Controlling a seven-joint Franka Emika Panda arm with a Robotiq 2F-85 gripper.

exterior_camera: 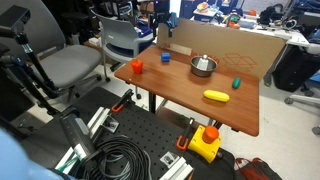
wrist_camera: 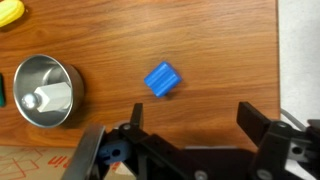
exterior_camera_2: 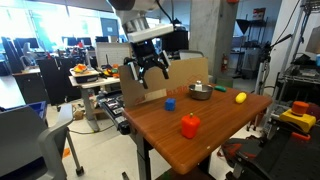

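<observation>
A small blue block [wrist_camera: 161, 78] lies alone on the wooden tabletop, seen in the wrist view between and beyond my fingers. My gripper is open, its two dark fingers far apart with nothing between them. In exterior view 2 the gripper [exterior_camera_2: 147, 76] hangs clear above the table, with the blue block [exterior_camera_2: 170, 104] lower and to its right. A metal pot [wrist_camera: 50, 90] stands left of the block in the wrist view, with a white object [wrist_camera: 55, 97] inside it. That object's exact shape is hard to tell.
A red-orange object [exterior_camera_2: 190, 126] sits near one table end. A yellow elongated object [exterior_camera: 216, 96] and a small green one [exterior_camera: 236, 83] lie toward the other. Cardboard panels [exterior_camera: 228, 45] border the far side. Bare tabletop surrounds the block.
</observation>
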